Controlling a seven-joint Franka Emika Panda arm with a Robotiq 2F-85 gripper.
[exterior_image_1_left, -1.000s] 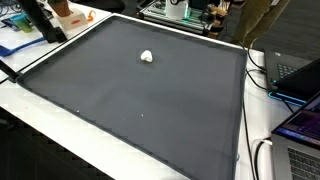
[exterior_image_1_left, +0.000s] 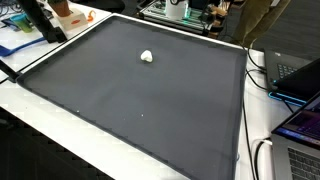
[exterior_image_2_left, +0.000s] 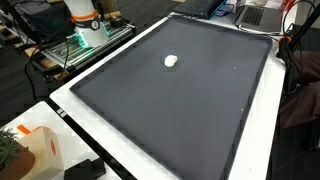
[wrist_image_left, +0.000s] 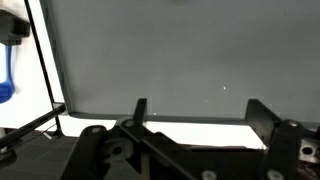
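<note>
A small white object (exterior_image_1_left: 147, 56) lies on the dark grey board (exterior_image_1_left: 140, 100), toward its back edge in exterior view 1. In exterior view 2 the same white object (exterior_image_2_left: 170, 61) rests left of the board's middle; it is too small to name. My gripper shows at the bottom of the wrist view, its two dark fingers (wrist_image_left: 137, 112) wide apart. It is open, with the board's edge and a strip of white table visible between the fingers and bare board surface beyond the fingertips. Neither exterior view shows the gripper.
The board sits on a white table (exterior_image_2_left: 252, 150). Laptops (exterior_image_1_left: 297, 158) and cables are along the right side in exterior view 1. Clutter, including a blue item (wrist_image_left: 7, 80), lies beyond the board's edge. Apart from the white object, the board is clear.
</note>
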